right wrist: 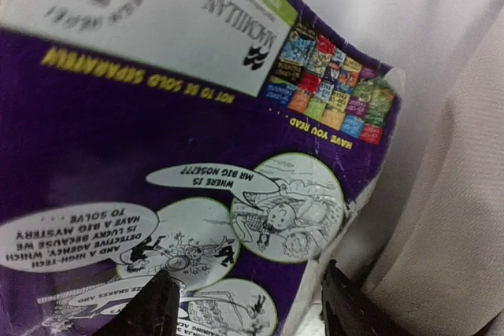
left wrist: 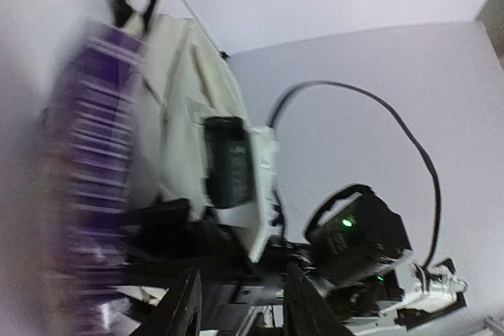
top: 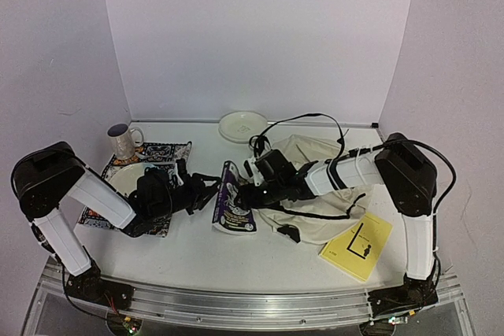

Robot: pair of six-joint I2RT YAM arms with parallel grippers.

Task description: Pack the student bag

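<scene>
A purple book [top: 233, 208] stands tilted beside the cream cloth bag [top: 303, 222], its left side raised off the table. My left gripper [top: 211, 190] is open just left of it, nothing between its fingers; the left wrist view shows the blurred book [left wrist: 98, 147] off to one side. At the book's right edge is my right gripper [top: 242, 182], its fingers spread apart. In the right wrist view the cover fills much of the picture, with the bag [right wrist: 453, 194] alongside. A yellow book [top: 358, 247] lies flat at the bag's front right.
A mug [top: 122, 143] stands at the back left, by a patterned mat [top: 169, 151] with a plate [top: 122, 181] on it. Another white plate [top: 242, 126] sits at the back. Front left, the table [top: 157, 261] is clear.
</scene>
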